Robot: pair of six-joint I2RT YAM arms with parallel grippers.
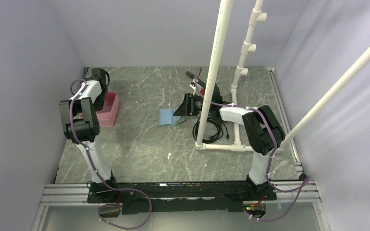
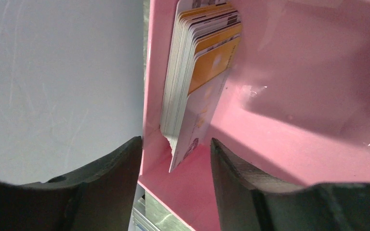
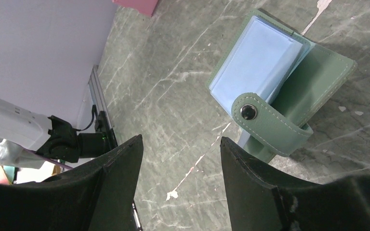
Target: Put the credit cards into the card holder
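A stack of cards [image 2: 211,62], orange and white, leans on edge against one wall of the pink box [image 2: 156,62]. My left gripper is open over that wall, its fingertips just off the near end of the stack, with no card clasped. In the top view the left arm hides part of the box. The green card holder [image 3: 313,82] lies unfolded on the table with a pale blue inside and a snap strap [image 3: 272,125]. My right gripper stands open near the holder, nothing between its fingers.
White pipes [image 1: 214,62] rise in front of the right arm, with a coil of black cable [image 1: 211,132] beside them. Bare table [image 1: 139,144] stretches between the pink box and the card holder.
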